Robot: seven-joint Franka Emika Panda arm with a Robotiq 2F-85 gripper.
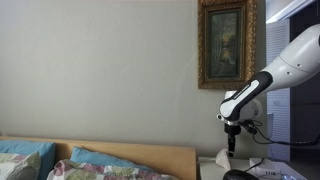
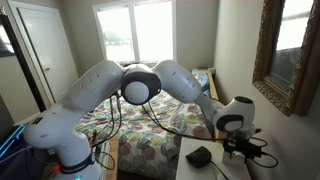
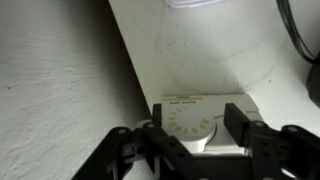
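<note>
In the wrist view, a white object with a rounded front and small orange marks (image 3: 188, 122) lies between my gripper's dark fingers (image 3: 236, 120). The gripper is part open around it, and some room shows at the sides; firm contact cannot be made out. Exterior view 1 has the gripper (image 1: 231, 151) pointing down low at the right, by the wall. From the other side, the gripper (image 2: 236, 151) is over the far right part of a white surface (image 2: 196, 147), and its fingertips are hard to see there.
A dark rounded item (image 2: 199, 157) and a cable lie on the white surface. The wall (image 3: 50, 90) runs close along one side. A framed picture (image 1: 227, 45) hangs above the arm. The bed (image 2: 150, 142) is beside the surface.
</note>
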